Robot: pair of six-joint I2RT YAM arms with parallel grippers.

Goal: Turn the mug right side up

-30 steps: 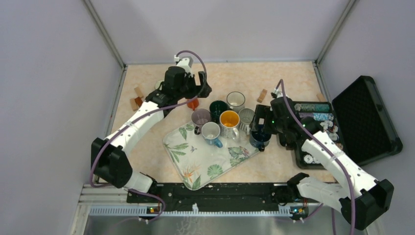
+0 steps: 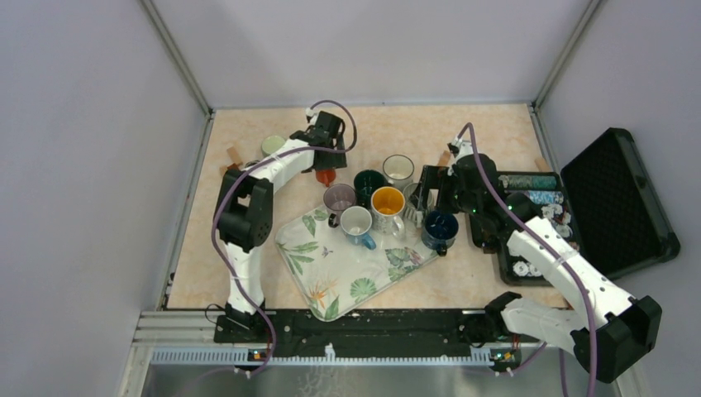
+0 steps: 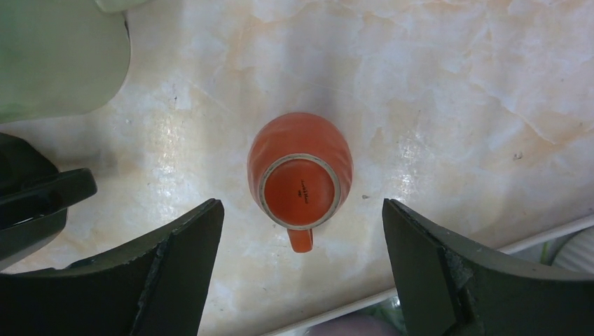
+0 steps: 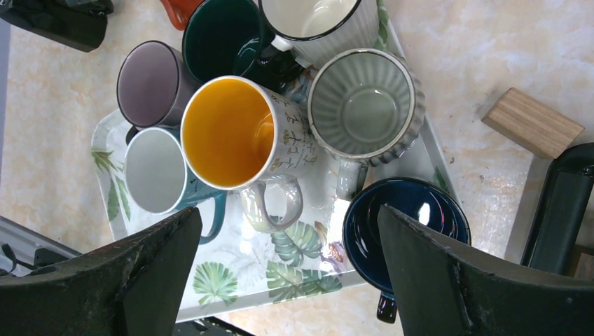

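Observation:
An orange-red mug (image 2: 325,176) lies bottom-up on the table left of the tray; in the left wrist view its base (image 3: 299,192) faces up, handle (image 3: 301,241) toward the bottom. My left gripper hangs above it, open, the mug between and beyond its fingertips in that view, nothing held. My right gripper stands open over the right part of the mug group, nothing held.
A floral tray (image 2: 331,281) holds several mugs, including a yellow-lined one (image 4: 224,126). Pale green (image 3: 56,63) and dark (image 3: 28,231) items flank the red mug. An open black case (image 2: 616,203) and a wooden block (image 4: 532,122) are at right.
The left arm has folded and its gripper has shifted over the red mug. The right gripper moved slightly up the top view.

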